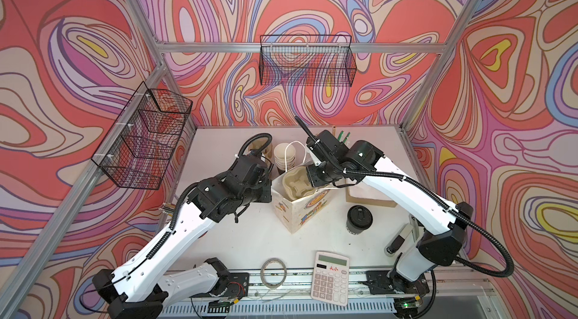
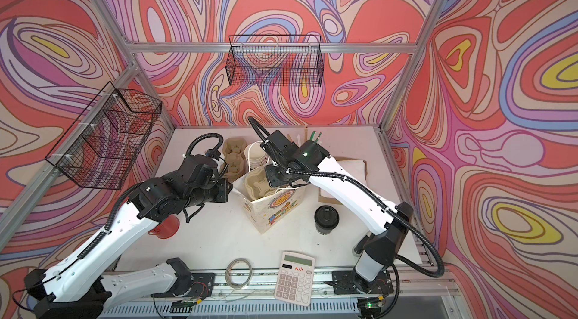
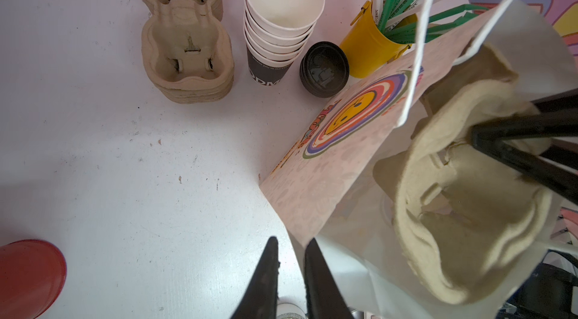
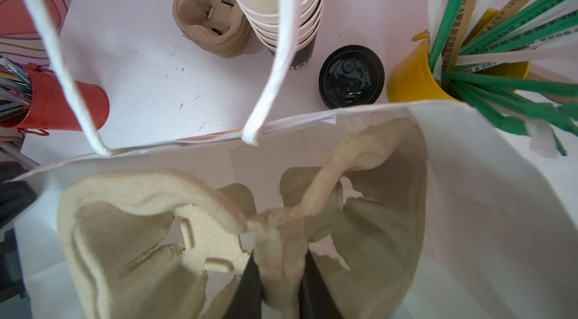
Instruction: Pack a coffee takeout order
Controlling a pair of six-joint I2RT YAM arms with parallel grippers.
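A white paper bag (image 1: 290,215) with a smiley print stands upright at the table's middle, its mouth spread. Inside its opening sits a tan pulp cup carrier (image 3: 409,222), tilted. My right gripper reaches into the bag and is shut on the carrier's middle ridge. At the bag's left side my left gripper is shut on the corner edge of the bag's wall. The carrier's lower part is hidden by the bag. A cup with a black lid (image 1: 359,218) stands on the table right of the bag.
Behind the bag are stacked carriers (image 3: 189,60), paper cups (image 3: 283,0), black lids (image 3: 325,69) and a yellow bucket (image 3: 370,48) of straws. A red container (image 2: 165,227) stands left; a calculator (image 1: 330,278) lies at the front edge.
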